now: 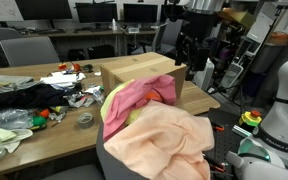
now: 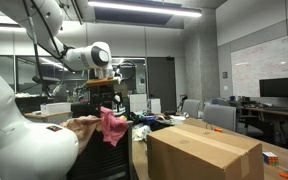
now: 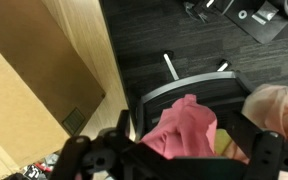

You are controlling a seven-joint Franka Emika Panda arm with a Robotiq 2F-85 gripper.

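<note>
A pink cloth (image 1: pixel 136 104) hangs over a dark chair (image 1: pixel 112 164), with a peach cloth (image 1: pixel 164 140) in front of it. Some yellow-green cloth (image 1: pixel 111 104) shows beside the pink one. Above and beyond the cloths is my gripper (image 1: pixel 192 72), pointing down and open. From the wrist view, the pink cloth (image 3: pixel 184 128) lies below, between the spread fingers, and the peach cloth (image 3: pixel 280 108) is off to the right. Nothing is held.
A large cardboard box (image 2: pixel 206 152) stands on the table near the chair. Clothes, tape and other small items clutter the wooden table (image 1: pixel 44 148). In the wrist view, dark floor (image 3: pixel 149 35) shows beyond the chair back (image 3: pixel 189 88).
</note>
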